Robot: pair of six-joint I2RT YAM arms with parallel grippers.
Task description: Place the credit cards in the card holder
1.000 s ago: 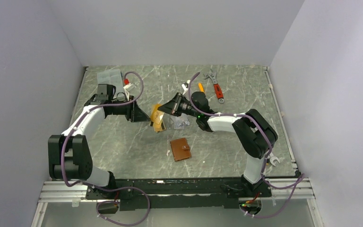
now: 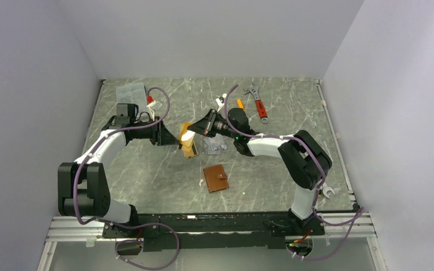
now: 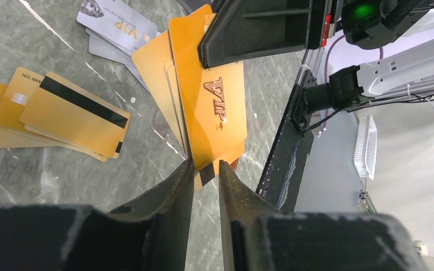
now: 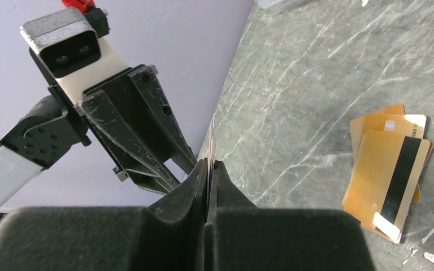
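My right gripper (image 2: 192, 129) is shut on several gold cards (image 3: 212, 90), held slightly fanned above the table. In the right wrist view only their thin edge rises between its fingertips. My left gripper is at the cards' lower end, its fingers part open with a gap between the fingers; a card corner lies within or just beyond that gap. Contact is hard to judge. A loose stack of gold cards (image 4: 387, 175) lies on the table below. The brown card holder (image 2: 215, 178) lies closed near the table's front middle.
Silver cards (image 3: 118, 25) lie on the table by the gold stack. An adjustable wrench (image 2: 259, 107) with a red handle and an orange-handled tool (image 2: 240, 104) are at the back. A pale grey item (image 2: 130, 94) sits back left. Around the holder the table is clear.
Over the last second my left gripper has shifted very slightly at the cards' lower end. The held cards have tilted a little. The right arm and card holder have stayed nearly still.
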